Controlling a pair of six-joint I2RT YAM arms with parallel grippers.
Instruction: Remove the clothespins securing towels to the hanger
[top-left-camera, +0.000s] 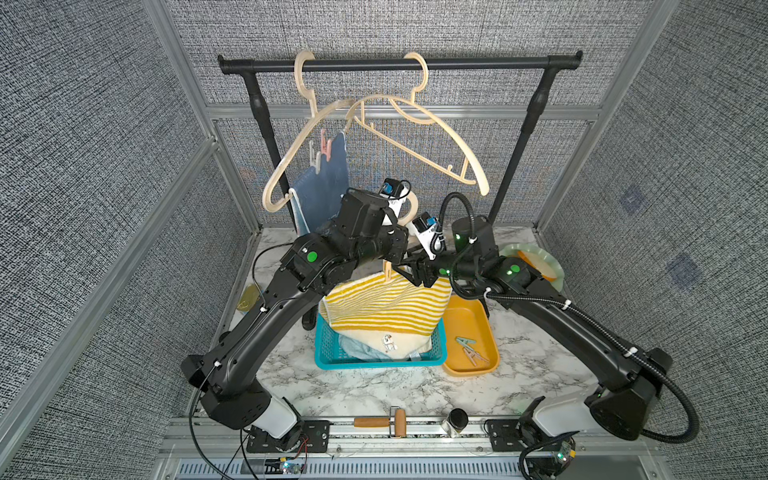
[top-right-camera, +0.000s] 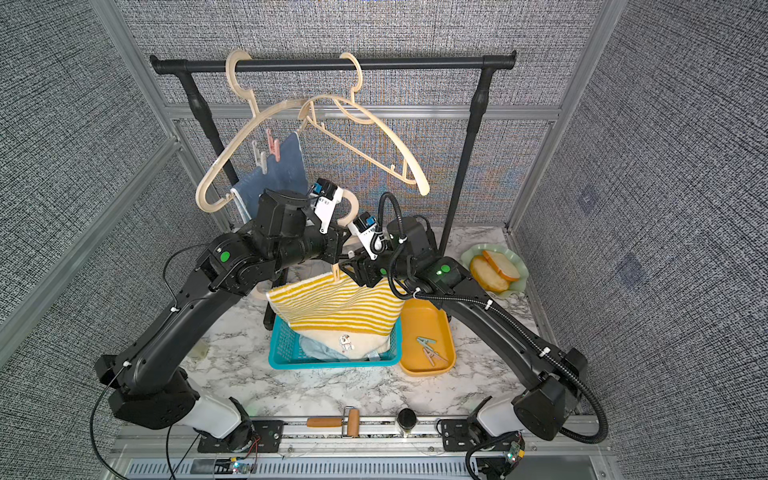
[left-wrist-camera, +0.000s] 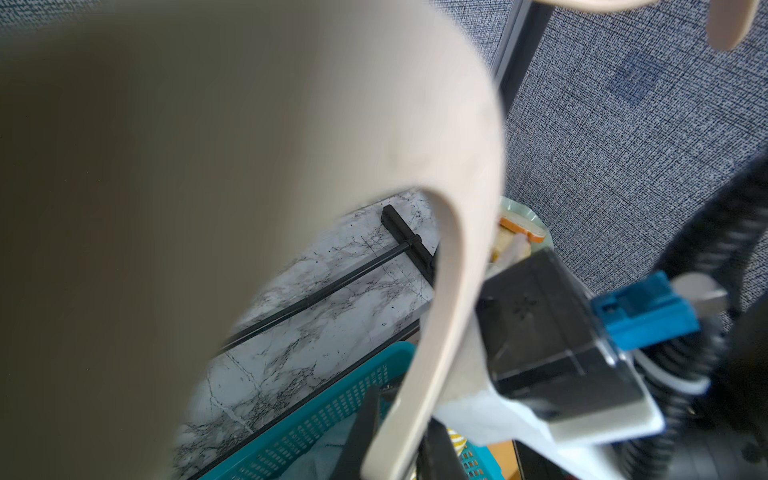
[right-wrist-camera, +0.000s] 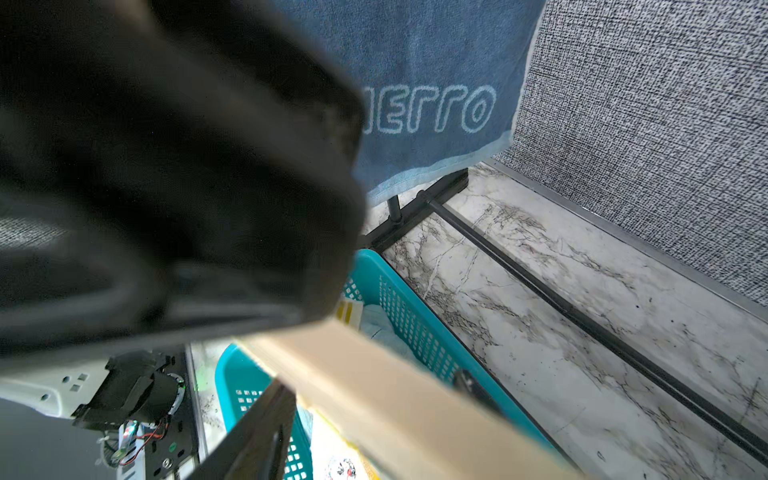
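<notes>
My left gripper is shut on a cream hanger (left-wrist-camera: 460, 232), whose hook rises behind the wrist in the top views. Close by on the right, my right gripper is open, with the hanger's bar (right-wrist-camera: 344, 372) crossing in front of its fingers; contact cannot be told. Below them the yellow-striped towel (top-left-camera: 392, 304) drapes over the teal basket (top-left-camera: 380, 365). Whether a clothespin still joins it to the hanger is hidden by the arms. On the rack, a blue towel (top-left-camera: 324, 192) hangs with a pink clothespin (top-left-camera: 325, 146) and a grey clothespin (top-left-camera: 314, 158).
Loose clothespins (top-right-camera: 430, 350) lie in the orange tray (top-right-camera: 416, 320) right of the basket. Another empty hanger (top-left-camera: 464, 148) hangs from the black rack rail (top-left-camera: 496, 62). A plate of bread (top-right-camera: 496, 270) stands at the right. The front counter is mostly clear.
</notes>
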